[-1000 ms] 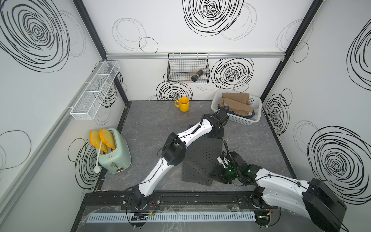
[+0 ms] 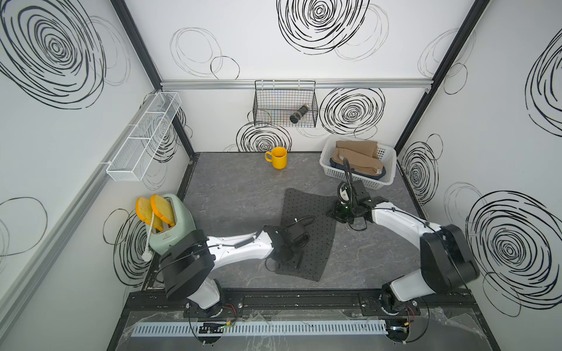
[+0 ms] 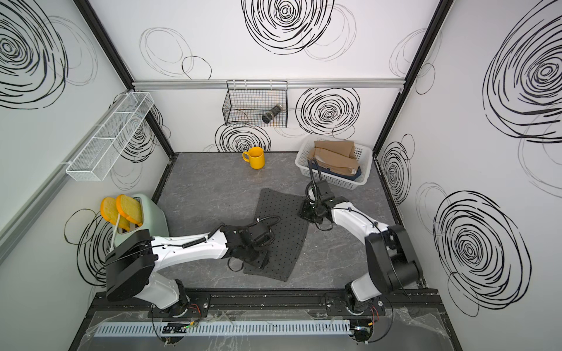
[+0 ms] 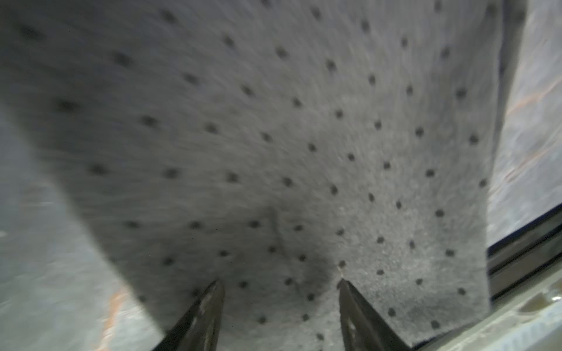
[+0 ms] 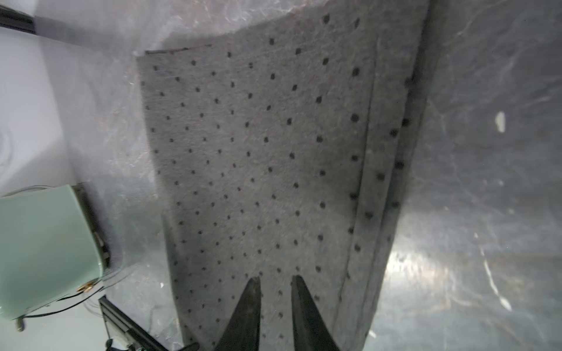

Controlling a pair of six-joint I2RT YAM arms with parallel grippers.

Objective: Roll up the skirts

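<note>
The skirt, a dark grey cloth with rows of black dots [image 2: 319,248], lies flat, lengthwise from back to front at mid-table. Over its near left part is my left gripper [image 2: 299,260]; in the left wrist view its fingers [image 4: 202,318] stand apart with dotted cloth [image 4: 327,175] behind the gap. My right gripper [image 2: 334,215] is at the skirt's far right edge, its fingers [image 5: 248,316] leaving a narrow gap. Whether cloth is pinched between either pair cannot be told. A raised strip runs along one long side of the skirt [image 5: 263,163] in the right wrist view.
A white basket [image 2: 329,169] with folded brown and navy cloths stands at the back right, close beyond my right gripper. A yellow mug [image 2: 279,158] is at the back, and a green toaster [image 2: 175,237] at the left. Table left of the skirt is mostly clear.
My left gripper has swung from the skirt's far end to its near left part. My right gripper has gone from the near right side to the far right edge.
</note>
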